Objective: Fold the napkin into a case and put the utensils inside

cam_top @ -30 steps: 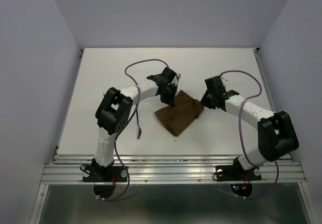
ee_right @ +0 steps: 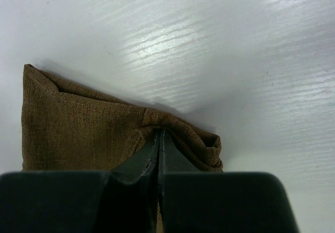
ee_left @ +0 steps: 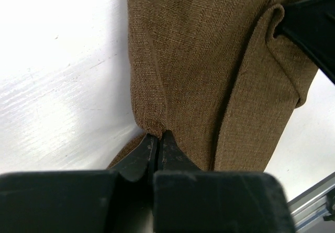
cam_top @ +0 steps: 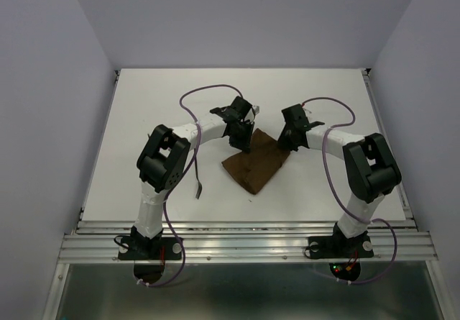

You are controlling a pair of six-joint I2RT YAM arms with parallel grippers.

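The brown napkin [cam_top: 260, 169] lies folded in the middle of the white table [cam_top: 144, 90]. My left gripper is shut on the napkin's folded edge at its upper-left side. My right gripper is shut at the napkin's right edge, its tips down among the folds; whether cloth is between them I cannot tell. In the top view a long thin metal utensil [cam_top: 198, 189] lies left of the napkin, partly hidden by the left arm.
The table is bare at the back and at the far left and right. Its front edge has a metal rail [cam_top: 244, 241]. Grey walls surround it.
My right arm has moved left to the napkin's right edge. The left arm has not visibly moved.
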